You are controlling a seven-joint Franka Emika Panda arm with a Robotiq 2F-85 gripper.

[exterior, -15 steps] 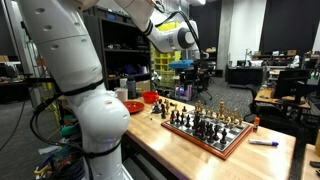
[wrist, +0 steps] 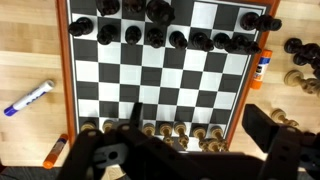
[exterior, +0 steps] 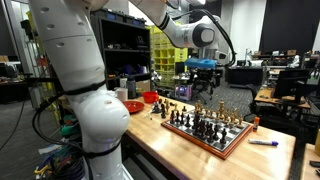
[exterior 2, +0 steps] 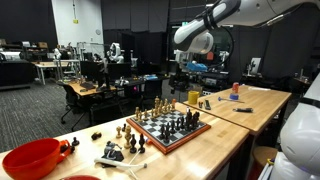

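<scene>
A brown-framed chessboard [exterior: 210, 135] lies on the wooden table, dark pieces [wrist: 155, 35] along one side and light wooden pieces [wrist: 180, 130] along the opposite side. Well above the board hangs my gripper; in the wrist view its two black fingers are spread wide apart, and only bare squares and light pieces far below show between them. Parts of the light rows are covered by the fingers. No piece is seen in its grasp.
Beside the board lie a white-and-blue marker [wrist: 30, 98] and orange items [wrist: 262, 68]. Loose chess pieces [wrist: 302, 80] stand off the other side. A red bowl [exterior 2: 35, 158] sits at the table's end. The table's near strip is clear.
In exterior view 1 the gripper has shifted to the right, staying high over the board. The pieces look unmoved.
</scene>
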